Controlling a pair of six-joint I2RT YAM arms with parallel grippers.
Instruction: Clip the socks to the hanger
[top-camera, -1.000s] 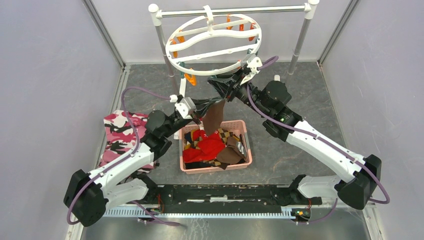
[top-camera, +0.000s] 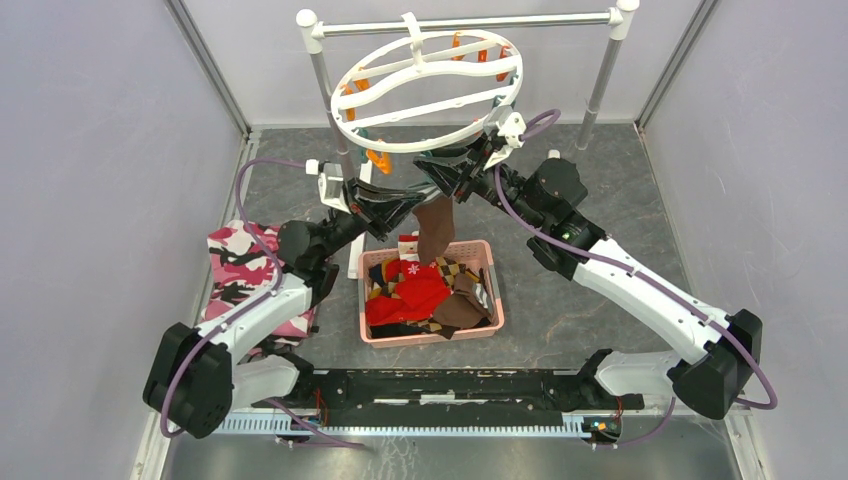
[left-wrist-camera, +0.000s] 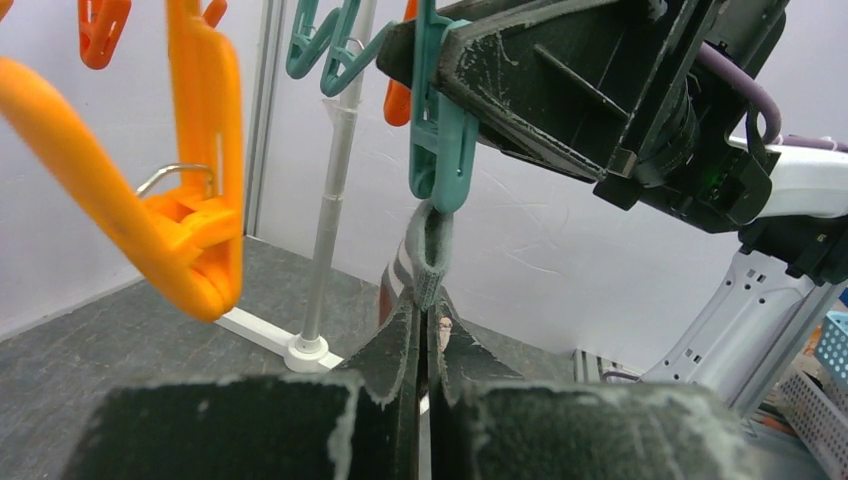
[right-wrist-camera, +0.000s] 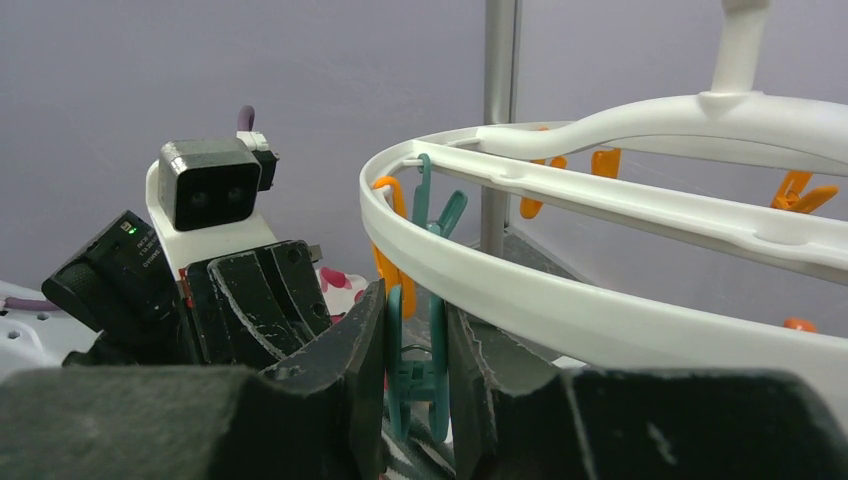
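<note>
A brown sock (top-camera: 434, 228) hangs from my left gripper (top-camera: 418, 198), which is shut on its top edge. In the left wrist view the folded sock top (left-wrist-camera: 428, 260) rises from the fingertips to just below a teal clip (left-wrist-camera: 440, 140). My right gripper is shut on that teal clip (right-wrist-camera: 418, 380), under the rim of the white round hanger (top-camera: 430, 145). An orange clip (left-wrist-camera: 205, 240) hangs close in front of the left wrist camera. Whether the sock is inside the clip's jaws is unclear.
A pink basket (top-camera: 428, 339) of mixed socks sits below. Camouflage cloth (top-camera: 235, 265) lies at left. The hanger's stand has upright poles (top-camera: 600, 80). The grey floor on the right is clear.
My left gripper has moved up with the sock, which now hangs a little further right and higher. My right gripper has stayed nearly still.
</note>
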